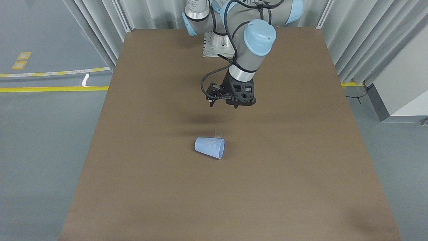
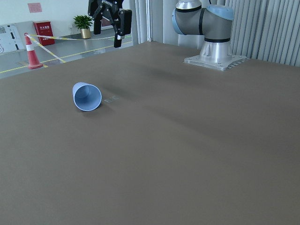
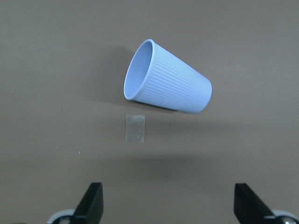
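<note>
A light blue ribbed cup lies on its side on the brown table; in the left view the cup shows its mouth toward that camera, and in the wrist view the cup is above and between the fingertips. My gripper hangs above the table, behind and higher than the cup. In the wrist view its two black fingers stand wide apart at the bottom edge, with bare table between them, so it is open.
A small clear square patch sits on the table beside the cup. The rest of the tabletop is clear. The robot base stands at the far edge, with curtains behind it.
</note>
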